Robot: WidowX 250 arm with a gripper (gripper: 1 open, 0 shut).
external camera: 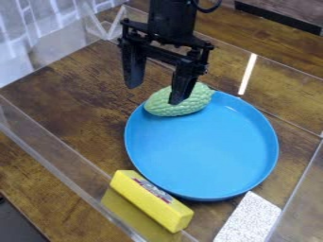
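My black gripper [157, 76] is open, its two fingers spread, hanging over the back of the scene just above and left of a green bumpy toy vegetable [171, 106]. The toy, shaped like a corn cob or gourd, rests on the back part of a round blue plate [199, 157]; the gripper partly hides it. Nothing shows between the fingers.
A yellow box-like object [149, 200] lies in front of the plate at the lower left, and a white speckled block [248, 219] at the lower right. Clear low walls border the wooden surface [63, 113]. The left of the surface is otherwise clear.
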